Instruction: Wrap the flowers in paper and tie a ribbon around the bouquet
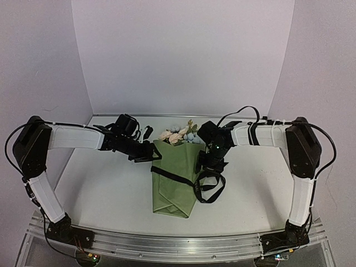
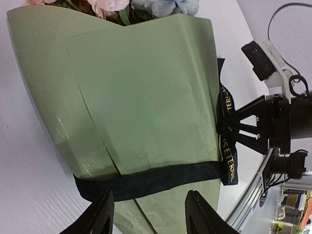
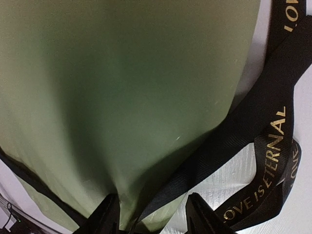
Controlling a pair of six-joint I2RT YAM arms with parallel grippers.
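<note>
The bouquet lies in its green wrapping paper (image 1: 175, 192), with pink flowers (image 1: 174, 136) and blue flowers (image 1: 191, 137) at the far end. A black ribbon (image 2: 151, 181) crosses the wrap. Its loose part, with gold lettering (image 3: 270, 156), loops on the table at the wrap's right edge. My left gripper is open above the wrap's left side, the ribbon in view beyond its fingers. My right gripper stands open over the wrap's right edge. A ribbon strand runs between its fingertips in the right wrist view; whether they touch it, I cannot tell.
White table (image 1: 105, 189) lies bare on both sides of the bouquet. A metal rail (image 1: 178, 245) runs along the front edge, and pale walls enclose the back and sides. My two grippers are close together over the wrap.
</note>
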